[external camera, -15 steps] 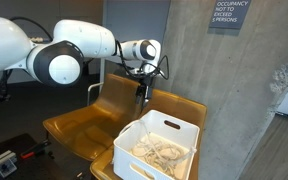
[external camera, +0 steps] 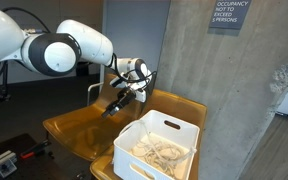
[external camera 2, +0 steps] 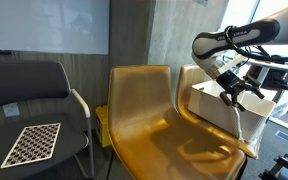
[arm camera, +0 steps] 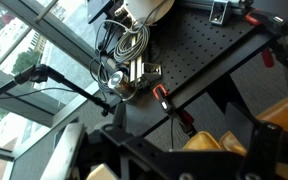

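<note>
My gripper point(external camera: 115, 105) is open above the brown seats, with nothing visible between its fingers. It hangs to the left of a white bin point(external camera: 134, 168) in exterior view 1. Tangled pale beige material point(external camera: 164, 153) lies inside that bin, too small to make out clearly. From exterior view 2, the gripper point(external camera 2: 248, 97) appears in front of the white bin, which it partly hides. Dark gripper parts fill the lower edge of the wrist view.
Brown chairs point(external camera 2: 144, 125) stand side by side, their backs near a concrete wall point(external camera: 229, 90). In the wrist view, a black perforated table point(arm camera: 199, 60) carries clamps and a coiled cable point(arm camera: 132, 42). A dark chair holds a checkered board point(external camera 2: 34, 143).
In exterior view 1, the arm has swung left and come lower, taking the gripper away from behind the bin toward the left seat. The bin has stayed put.
</note>
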